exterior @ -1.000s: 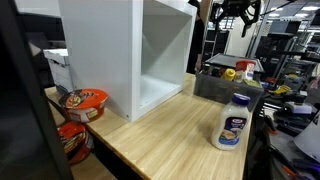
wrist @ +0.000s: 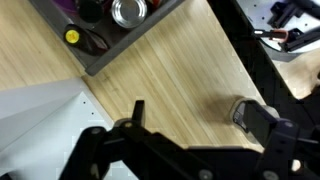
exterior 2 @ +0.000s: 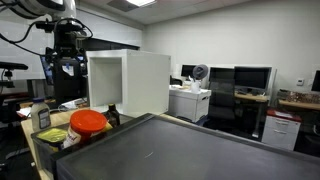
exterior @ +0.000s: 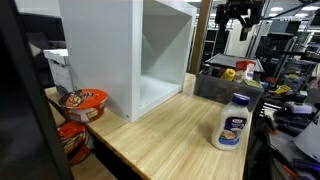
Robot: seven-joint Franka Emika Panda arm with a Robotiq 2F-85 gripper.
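Observation:
My gripper stands open above the wooden table, with nothing between its fingers. In exterior view 1 the gripper hangs high at the upper right, well clear of the tabletop. A white bottle with a dark blue cap and label is upright near the table's front edge. Seen from above, part of this bottle shows by the right finger, which hides some of it. A grey bin at the far end holds a yellow item, a red item and other things.
A white open-fronted box stands tall along one side of the table. Beside it are two red-rimmed tubs, one higher and one lower. Bare tabletop lies between box and bottle.
High above the table, my gripper has shifted and turned slightly. The bottle, bin and tubs have stayed in place.

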